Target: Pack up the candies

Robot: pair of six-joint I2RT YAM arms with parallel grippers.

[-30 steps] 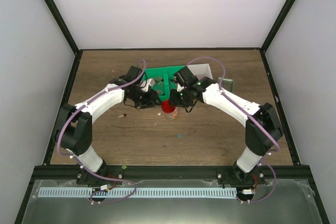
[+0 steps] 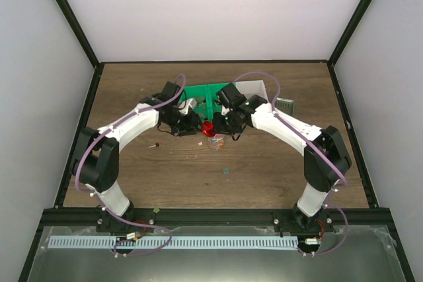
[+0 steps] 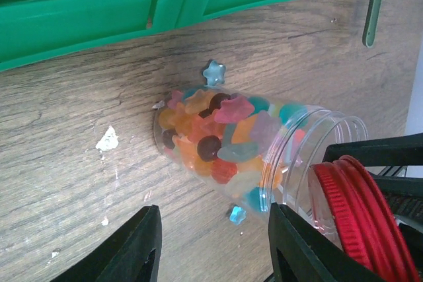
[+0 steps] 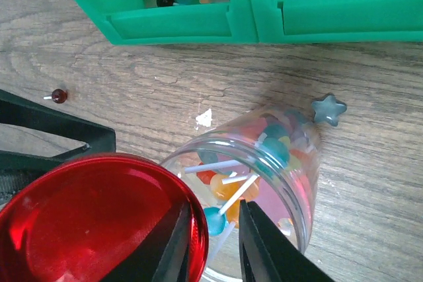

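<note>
A clear jar [image 3: 218, 140] of colourful candies stands on the wood, its mouth [image 4: 301, 222] uncovered and lollipop sticks showing inside. Tilted beside that mouth is the red lid [image 4: 86, 219], its hollow facing the right wrist camera. My left gripper is open with nothing between its fingers, the right one close to the lid. My right gripper stands open around the lid's rim: one finger lies over the hollow, and a gap shows between the rim and the other. Whether the lid rests on a finger is unclear.
Behind the jar is the green compartment box [image 2: 207, 90], holding candies. A white bin [image 2: 252, 88] adjoins it on the right. Loose on the table lie a blue star candy [image 4: 328, 109], a dark red lollipop [image 4: 59, 96] and a small blue ring [image 2: 226, 171]. The front table area is mostly clear.
The red lid has shifted up and left in the top view and tilted, uncovering more of the jar. Both grippers stay close to it and have hardly moved.
</note>
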